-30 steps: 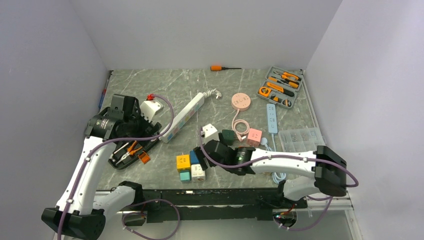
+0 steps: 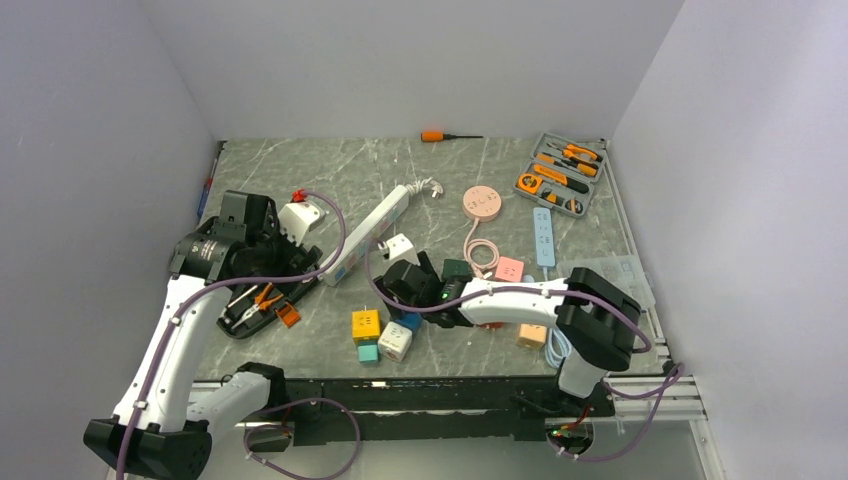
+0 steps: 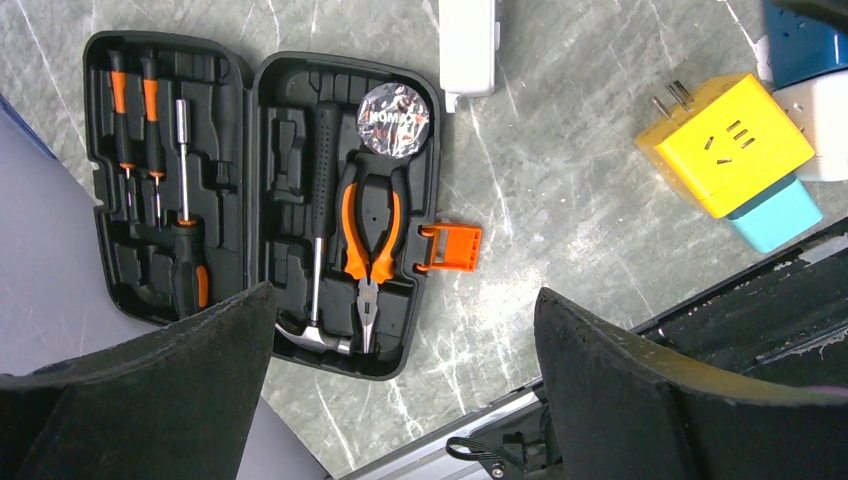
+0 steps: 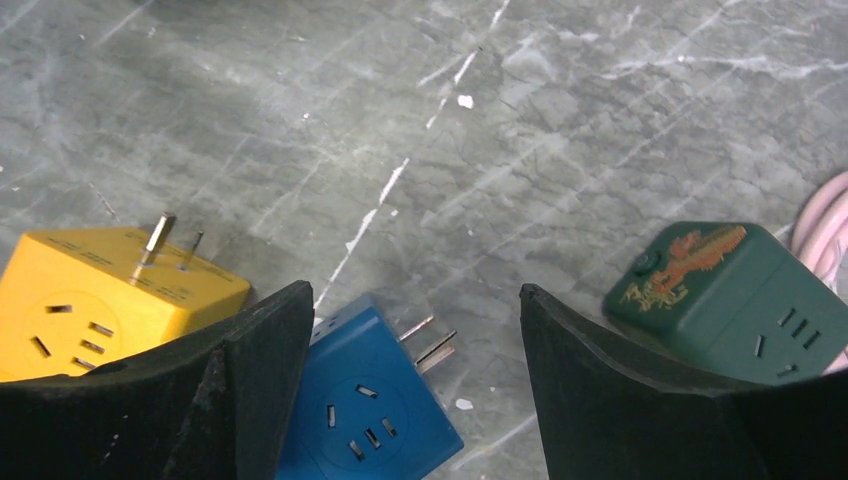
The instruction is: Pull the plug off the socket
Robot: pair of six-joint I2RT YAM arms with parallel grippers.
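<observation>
The blue block plug [image 4: 375,400] lies on the table in the right wrist view, its metal prongs free. It sits apart from the yellow block plug [image 4: 100,300], whose prongs [image 4: 155,240] also stick out. My right gripper is open over the blue plug, which lies partly behind its left finger and partly in the gap. In the top view the white cube socket [image 2: 395,342] stands beside the yellow plug, turned askew. A teal cube [image 2: 368,353] touches the yellow plug. My left gripper hangs open above the black toolbox, empty.
The black toolbox [image 3: 250,130] lies open on the left. A white power strip [image 2: 370,235] runs across the middle left. A green block [image 4: 725,300], a pink block [image 2: 508,270] and a coiled pink cord [image 2: 481,255] lie to the right. Back-centre table is mostly clear.
My right gripper has moved left. The blue plug has shifted away from the yellow plug, and the white cube has turned. The left arm stays still.
</observation>
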